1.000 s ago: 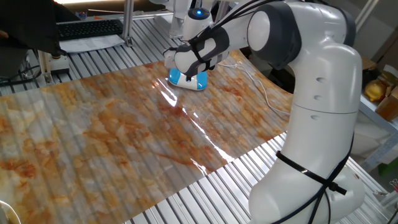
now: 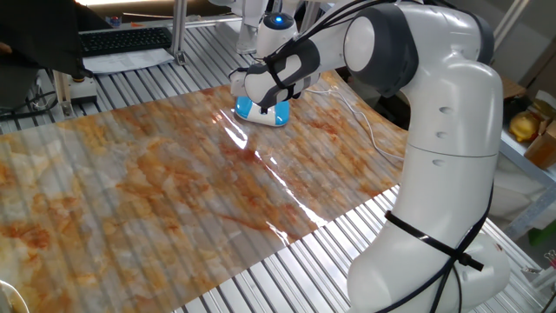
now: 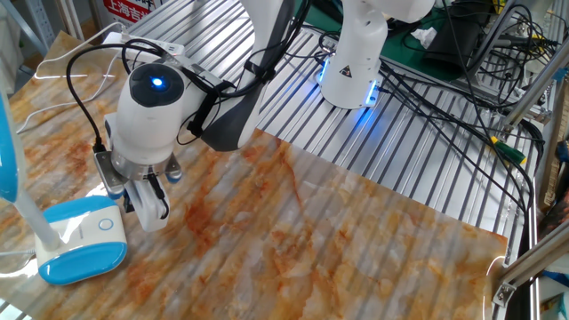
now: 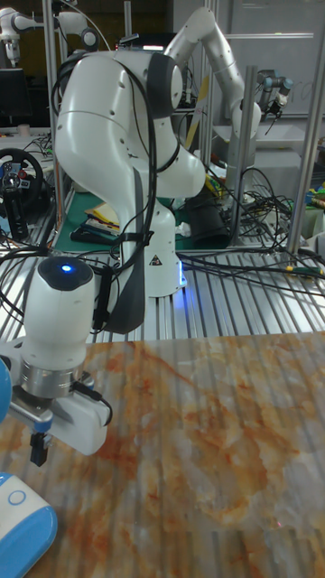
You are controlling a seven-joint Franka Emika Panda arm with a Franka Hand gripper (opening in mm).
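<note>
A desk lamp with a white and light-blue base stands on the marbled sheet, at the left edge in the second exterior view. A round button shows on top of the base, and the lamp's white stem and blue head are partly cut off by the frame. My gripper points downward just beside and above the base, its dark fingertip close to the button side. Whether it touches the lamp is not clear. In the first exterior view my arm covers the gripper and most of the lamp, leaving part of its base visible. The gap between the fingers does not show.
The marbled sheet is otherwise bare, with wide free room away from the lamp. A white cable runs along its far side. A keyboard lies beyond the sheet. Another robot arm stands in the background.
My arm has shifted only very slightly over the last second, the wrist a touch lower and to the right in the first exterior view. The lamp base has not visibly moved.
</note>
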